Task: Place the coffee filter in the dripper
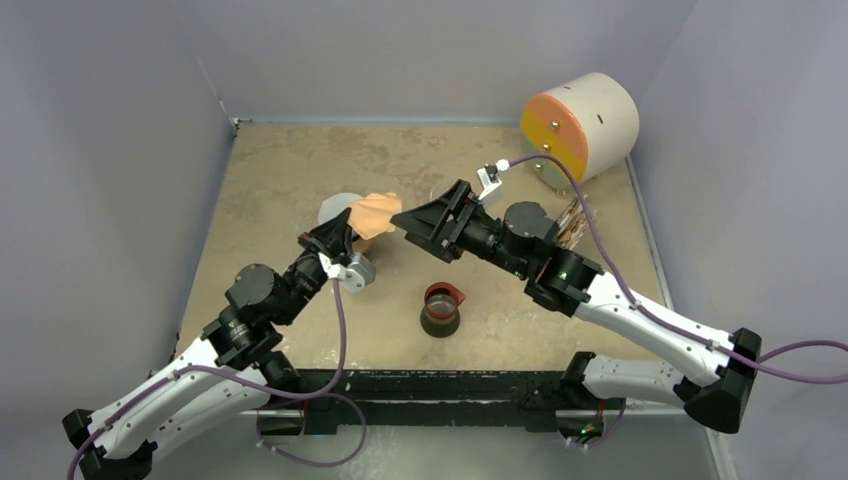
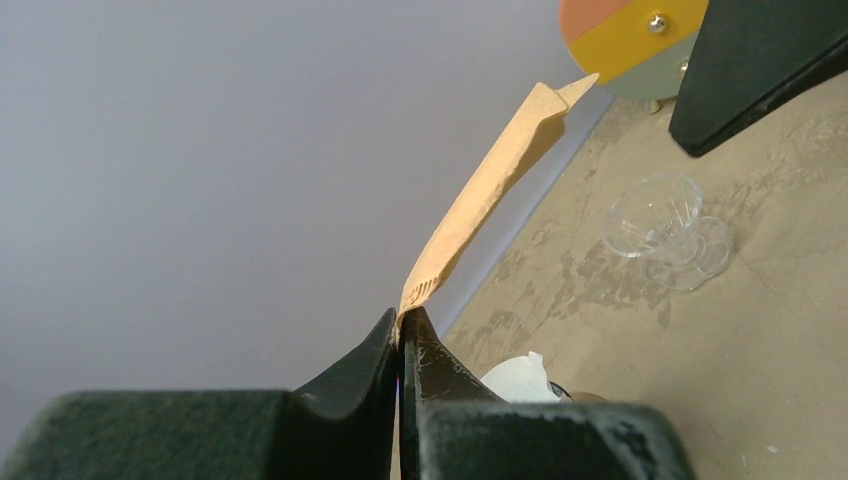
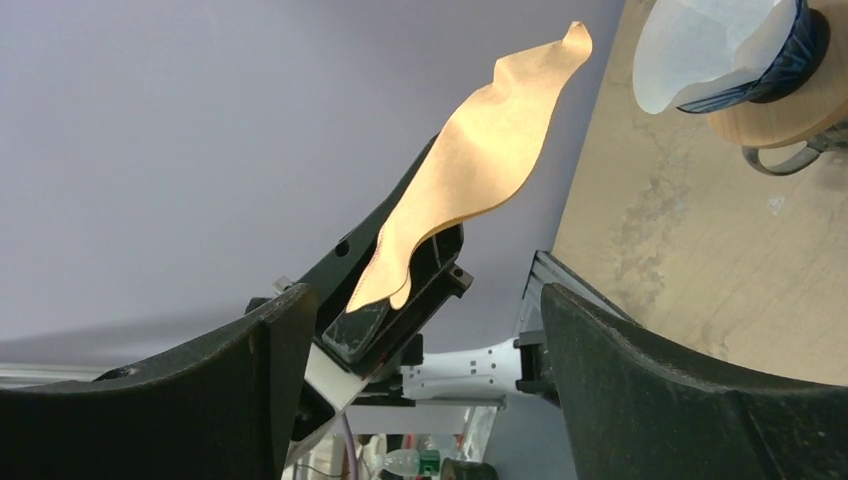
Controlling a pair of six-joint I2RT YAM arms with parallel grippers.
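The tan paper coffee filter point(image 1: 376, 213) is pinched at one end by my left gripper, whose fingers are shut. The rest of the filter sticks out, free and creased. My right gripper point(image 1: 407, 228) stands open just right of the filter, with nothing clearly gripped. In the right wrist view the filter point(image 3: 480, 150) appears beyond the two spread fingers. The blue-patterned dripper point(image 3: 792, 62) sits on a wooden stand point(image 3: 765, 122), with a white paper-like cone point(image 3: 690, 50) in it. From above, the left gripper and filter partly cover it.
A red-rimmed glass vessel point(image 1: 441, 306) stands at the front middle of the table. A clear footed glass point(image 2: 655, 220) is farther back. At the back right stands a white drum point(image 1: 590, 120) with a coloured face.
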